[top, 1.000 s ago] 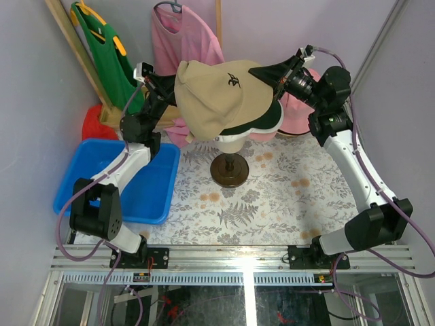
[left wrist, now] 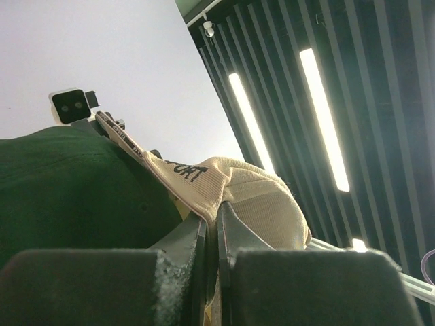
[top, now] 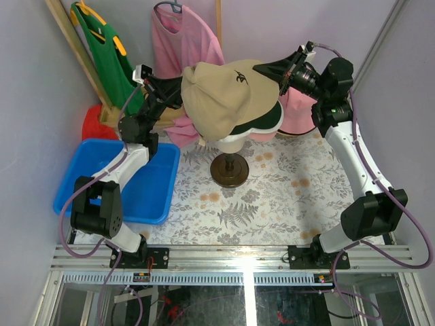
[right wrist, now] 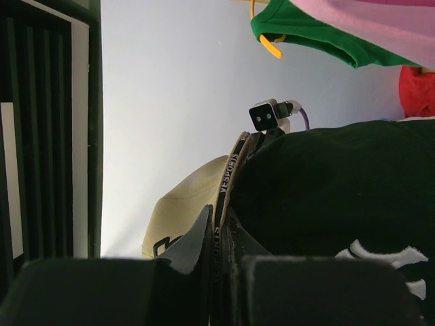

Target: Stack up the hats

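A tan cap (top: 228,95) is stretched between my two arms, over a dark green hat (top: 262,122) with a white edge. That green hat sits on top of a stand with a round brown base (top: 229,178). My left gripper is shut on the cap's edge, with tan cloth running between its fingers. On the other side my right gripper pinches the cap's lettered inner band (right wrist: 229,175). In both wrist views the green crown lies close beside the tan cloth. The cap hides most of the green hat from above.
A blue bin (top: 143,187) stands at the left. Green (top: 105,58) and pink (top: 183,37) garments hang behind, with a red cloth (top: 100,123) at the back left. A pink hat (top: 297,112) is at the back right. The patterned table (top: 285,197) is clear in front.
The tan cap and both grippers have shifted slightly to the right over the green hat. Both grippers keep their hold on the cap. The stand has not moved.
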